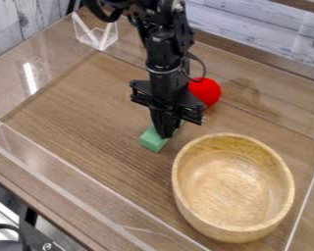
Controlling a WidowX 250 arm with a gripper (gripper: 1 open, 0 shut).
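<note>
My black gripper (169, 116) points down at the middle of the table, just over a small green block (153, 140) that lies on the wood, partly hidden by it. Whether the fingers are shut or hold anything is hard to see. A large light wooden bowl (234, 186) stands at the front right, close to the block. A round red object (204, 90) sits behind the gripper to the right, partly hidden by it.
The left part of the wooden table (68, 127) is clear. A white frame-like item stands near the back left edge. There is some free table at the right behind the bowl.
</note>
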